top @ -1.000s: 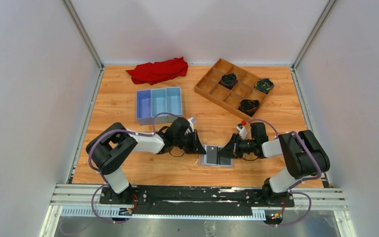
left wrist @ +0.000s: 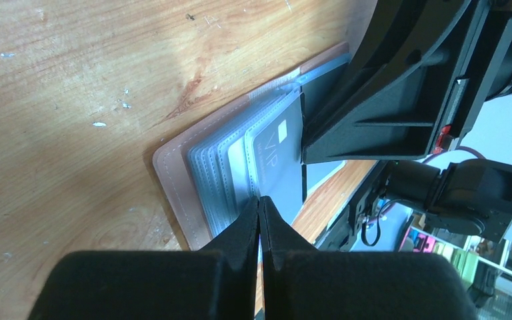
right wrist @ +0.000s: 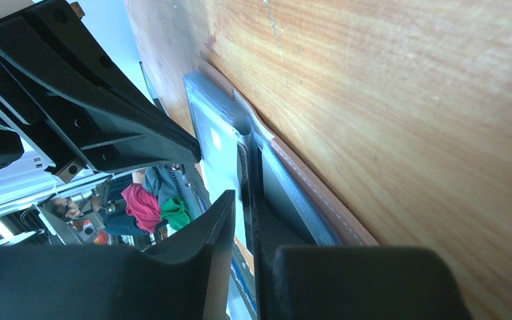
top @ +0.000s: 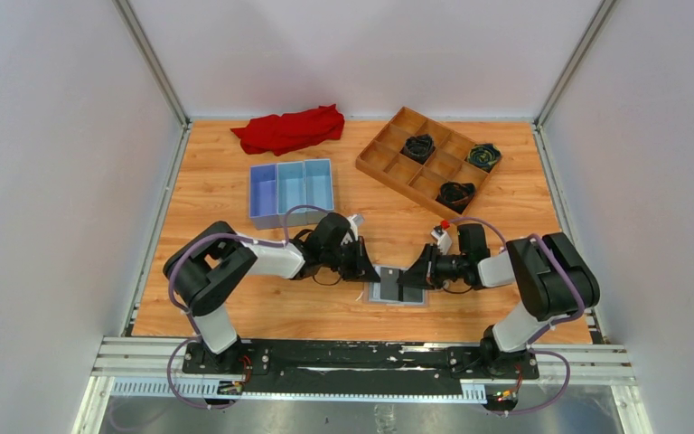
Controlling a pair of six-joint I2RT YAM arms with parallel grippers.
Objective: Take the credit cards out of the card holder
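The card holder point(top: 389, 283) lies spread open on the table between my two arms. Its clear sleeves point(left wrist: 213, 180) are stacked over a pinkish cover, and a grey card marked VIP point(left wrist: 280, 157) shows in the top sleeve. Fingertips together, my left gripper is shut against the near edge of those sleeves, with nothing visible between them. At the holder's middle, my right gripper has its fingers slightly apart, one beside the dark inner edge of the card sleeve. Whether it touches a card is hidden.
Behind the arms stand a blue three-part tray point(top: 291, 217) and a wooden compartment box point(top: 389, 181) with several dark coiled items. A red cloth point(top: 289, 131) lies at the back left. Bare table surrounds the holder in front.
My left gripper has shifted slightly right over the holder. The right arm has moved only a little, and the holder lies in the same place.
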